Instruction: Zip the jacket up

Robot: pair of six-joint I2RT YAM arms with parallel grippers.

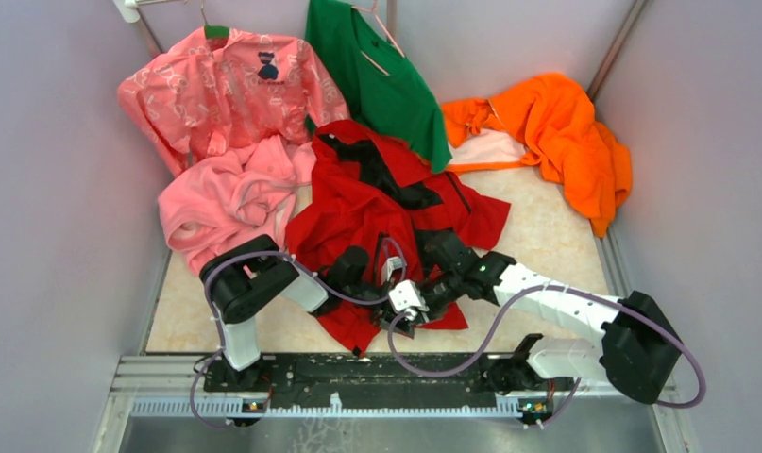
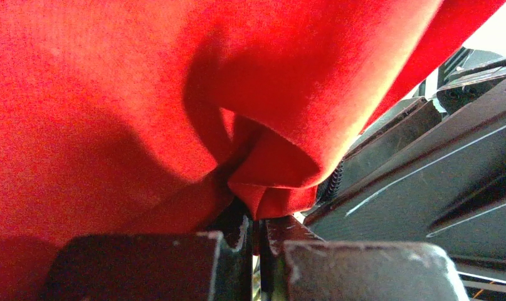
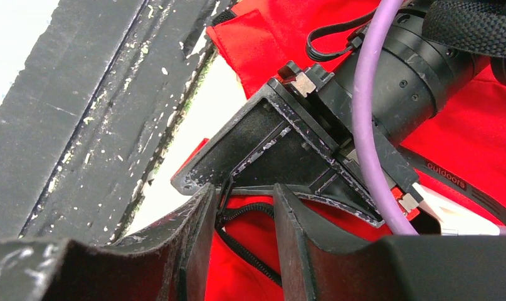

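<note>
The red jacket (image 1: 348, 217) lies spread on the table, its lower edge under both grippers. My left gripper is shut at a bunched fold of red cloth (image 2: 275, 157); whether cloth is between its tips is unclear. My right gripper stands part open over a looped black zipper tape or cord (image 3: 250, 251), right beside the left gripper's body, which fills the middle of the right wrist view. The zipper slider cannot be made out.
Pink garments (image 1: 226, 198) lie at the left, a green top (image 1: 377, 85) at the back, an orange garment (image 1: 566, 142) at the right. The table's dark front edge (image 1: 424, 368) is close to both grippers.
</note>
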